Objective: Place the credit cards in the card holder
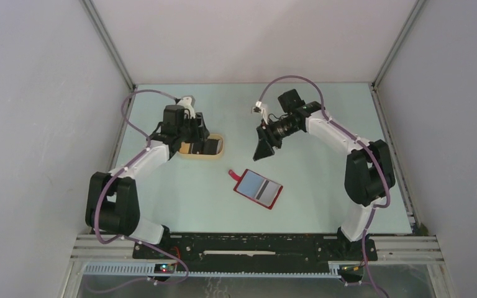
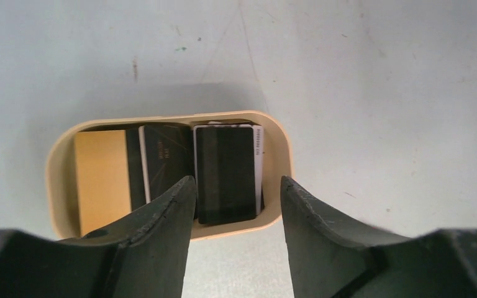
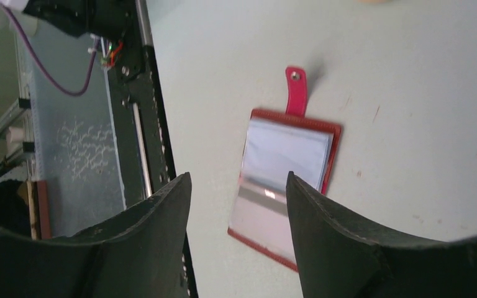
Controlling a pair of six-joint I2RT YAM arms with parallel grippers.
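An oval beige tray [image 1: 200,155] at the table's back left holds cards: a black card [image 2: 225,174] at right, more dark cards and a tan one [image 2: 102,177] at left. My left gripper hangs above it, fingers apart, nothing visible between them. The open card holder [image 1: 258,188], red with clear pockets and a red strap [image 3: 296,91], lies at the front middle; whether it contains cards I cannot tell. My right gripper is behind and above it, fingers apart and empty.
The pale table [image 1: 310,192] is clear around tray and holder. Walls stand at the back and both sides. A dark rail runs along the front edge.
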